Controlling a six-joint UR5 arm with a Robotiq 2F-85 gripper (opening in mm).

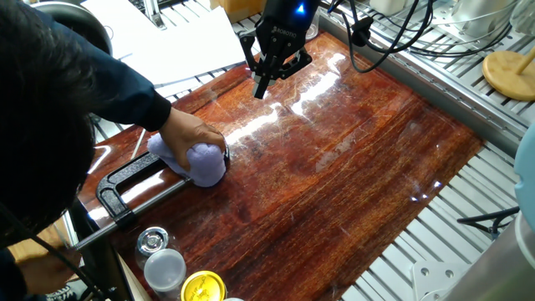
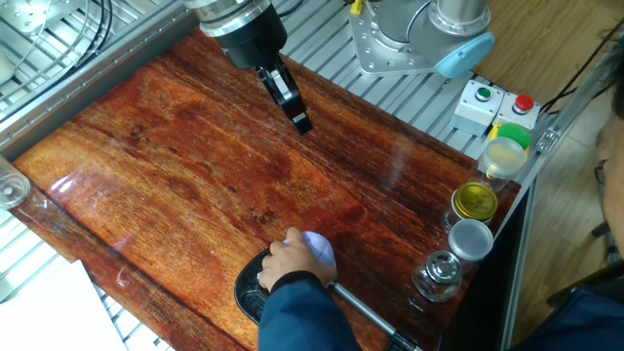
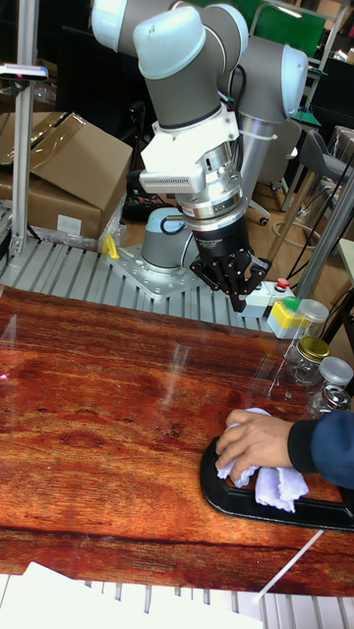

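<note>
High over the wooden board, my gripper [image 1: 261, 90] points down with its fingertips together and nothing visible between them. In the second exterior view the gripper [image 2: 302, 127] hangs well clear of the wooden board [image 2: 175, 185]. A person's hand [image 1: 188, 134] presses a lilac cloth [image 1: 207, 165] against a black clamp-like frame [image 1: 113, 194] with a metal rod [image 1: 159, 199]. The third exterior view shows the cloth [image 3: 278, 486] bunched under the fingers on the black frame [image 3: 225, 498]. Part of the frame is hidden by the hand and sleeve.
Several lidded jars stand along one edge, among them a yellow-lidded jar [image 2: 475, 202] and a white-lidded jar [image 2: 470, 240]. White paper [image 1: 180, 50] lies beyond another edge. The person's arm [image 2: 304, 317] reaches over the board; much of its middle is bare.
</note>
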